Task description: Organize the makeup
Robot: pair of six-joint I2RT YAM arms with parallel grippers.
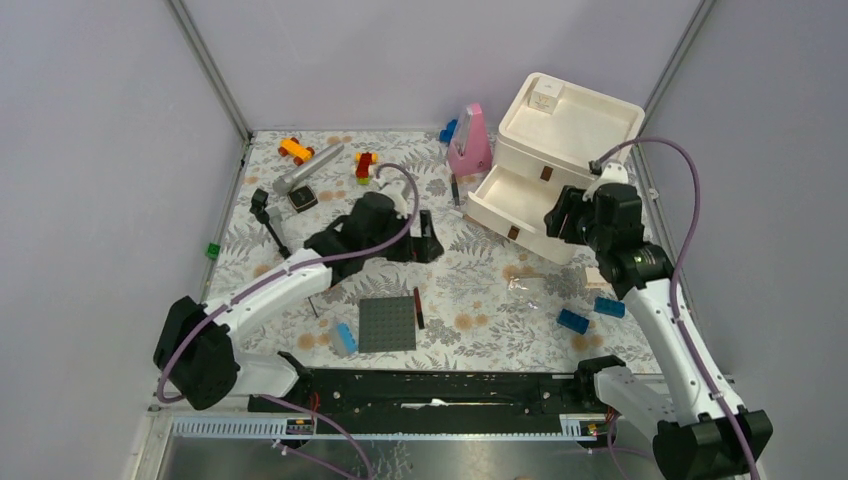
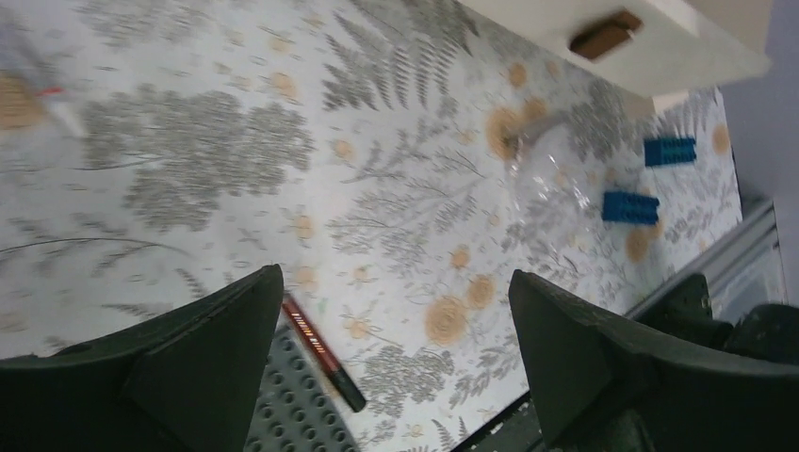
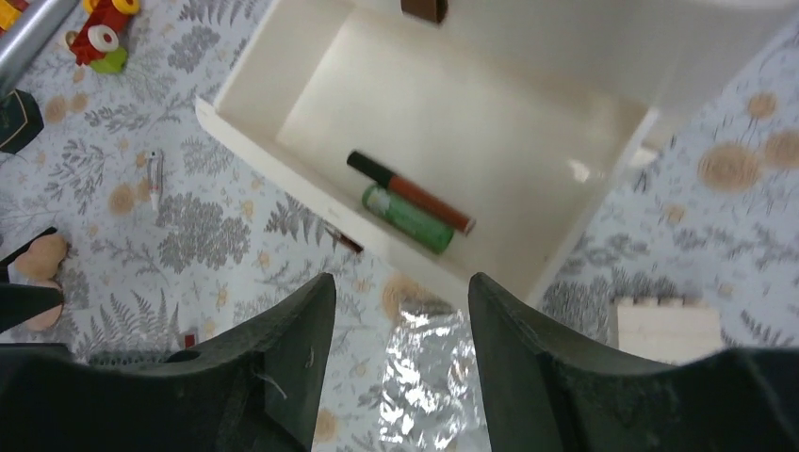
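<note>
The open drawer [image 1: 495,205] of the white organizer holds a dark red-brown tube [image 3: 419,198] and a green tube [image 3: 407,217], seen in the right wrist view. My right gripper [image 1: 567,215] is open above the drawer's right side, nothing between its fingers. My left gripper [image 1: 418,240] stands open over the middle of the table, empty. A red-and-black pencil-like item [image 2: 320,348] lies beside the grey baseplate [image 1: 387,325]. A clear bag [image 3: 424,367] lies in front of the drawer.
Pink object [image 1: 470,145] and toys [image 1: 297,151] stand at the back. Blue blocks [image 1: 573,320] and a pale block [image 3: 665,328] lie at the right. The middle of the table is largely clear.
</note>
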